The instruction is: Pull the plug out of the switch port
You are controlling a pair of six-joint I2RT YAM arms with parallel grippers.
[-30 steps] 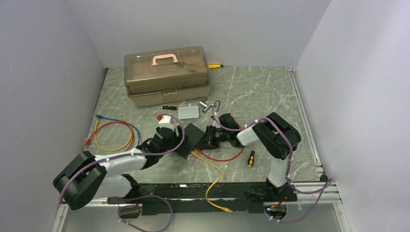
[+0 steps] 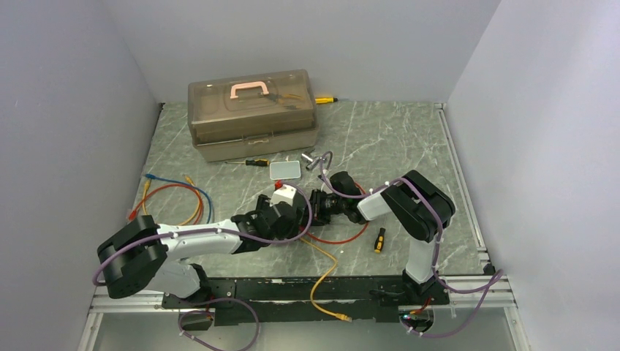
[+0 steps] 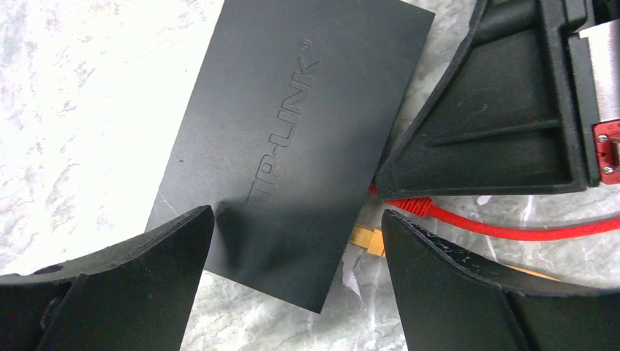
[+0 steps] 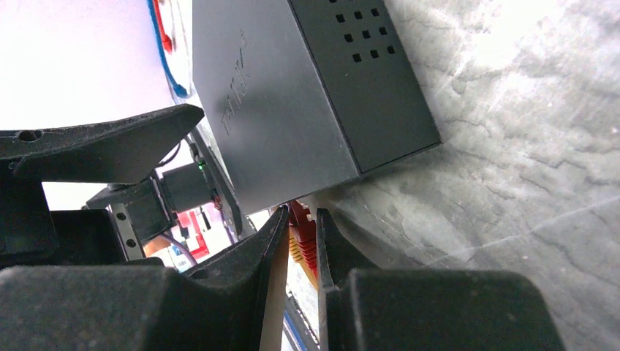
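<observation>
The black TP-LINK switch (image 3: 292, 110) lies flat, mostly hidden by the arms in the top view. A red plug (image 3: 409, 205) with a red cable (image 3: 541, 234) and a yellow plug (image 3: 369, 239) sit side by side at one edge. My left gripper is open over the switch, its fingers apart with nothing held. My right gripper has its fingertips on either side of the red plug, close against the switch. The gap is narrow; whether both fingers press on the plug cannot be told.
A yellow cable (image 2: 319, 285) runs over the front edge. Coiled cables (image 2: 197, 201) lie at left, a screwdriver (image 2: 379, 240) at right. The toolbox (image 2: 252, 139) and a small white-edged tray (image 2: 285, 170) stand behind. The back right table is clear.
My left gripper has moved right in the top view, from beside the switch to over it, beside the right gripper. The right arm has stayed in nearly the same place.
</observation>
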